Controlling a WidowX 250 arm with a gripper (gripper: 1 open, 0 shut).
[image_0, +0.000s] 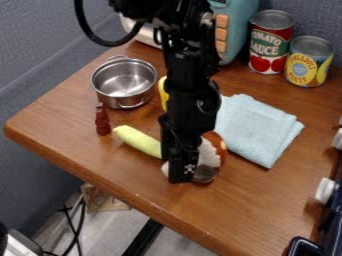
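The black gripper (182, 162) hangs low over the middle front of the wooden table (254, 200), in front of a white and orange object (213, 150) that it partly hides. A small silver round object (205, 175) sits at its lower right, partly hidden; whether the fingers hold it is unclear. A yellow elongated object (139, 141) lies just left of the gripper.
A steel pot (124, 84) and a small red-brown bottle (102, 120) stand at left. A light blue cloth (254, 127) lies right. Cans (270, 45) and a teal appliance (233, 25) are at the back. Dark equipment (313, 230) lines the right edge.
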